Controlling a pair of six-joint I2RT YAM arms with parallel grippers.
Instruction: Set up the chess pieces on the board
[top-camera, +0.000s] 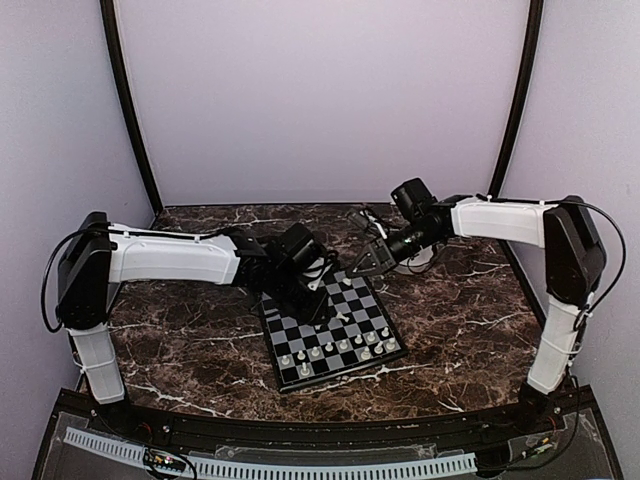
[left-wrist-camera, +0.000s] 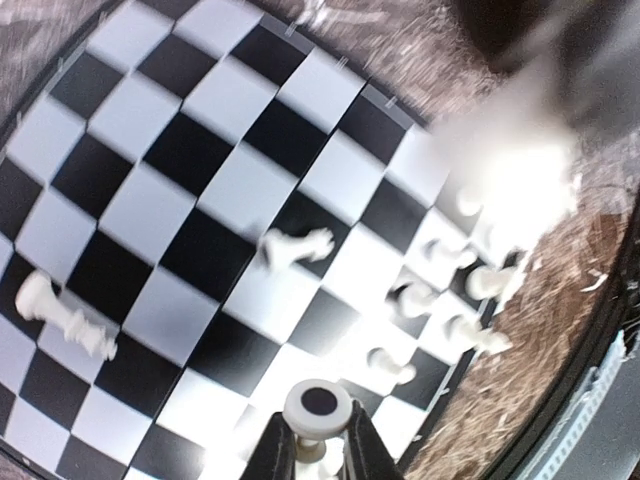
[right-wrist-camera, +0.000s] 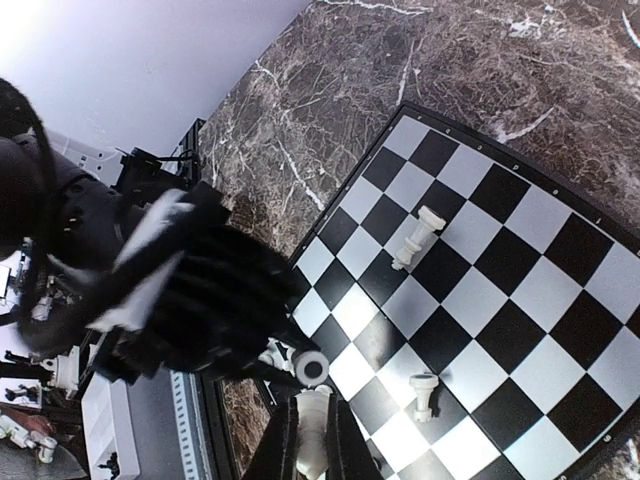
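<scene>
The chessboard (top-camera: 290, 330) has white pieces standing near its front edge, while a piece (left-wrist-camera: 65, 320) and another piece (left-wrist-camera: 290, 245) lie on their sides mid-board. My left gripper (top-camera: 318, 316) is low over the board; its fingers are either side of a white piece (left-wrist-camera: 316, 405), seen end-on, and whether they grip it is unclear. My right gripper, higher and to the right in the top view, is shut on a white piece (right-wrist-camera: 312, 425).
The marble table (top-camera: 190, 360) is clear at left and front right. A light object (top-camera: 415, 267) sits partly hidden under the right arm. The two arms are close together above the board.
</scene>
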